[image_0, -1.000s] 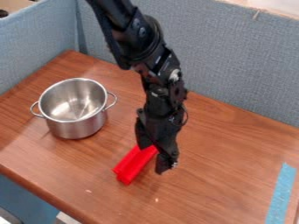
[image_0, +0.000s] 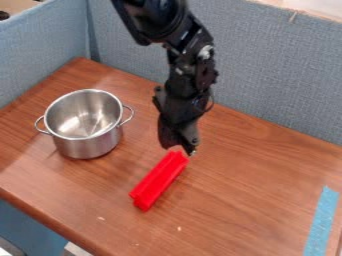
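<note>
A red elongated block (image_0: 158, 181) lies diagonally on the wooden table, right of a steel pot with two handles (image_0: 83, 124). My black gripper (image_0: 179, 143) hangs just above and beyond the block's far end, pointing down. Whether its fingers are open or shut is hard to make out, and the block lies outside them.
A light blue strip (image_0: 322, 218) lies at the table's right side. Padded grey-blue walls (image_0: 267, 70) border the back and left. The wooden surface (image_0: 254, 175) right of the block is clear.
My gripper has moved up and back, away from the red block, uncovering its far end. The block and pot look still.
</note>
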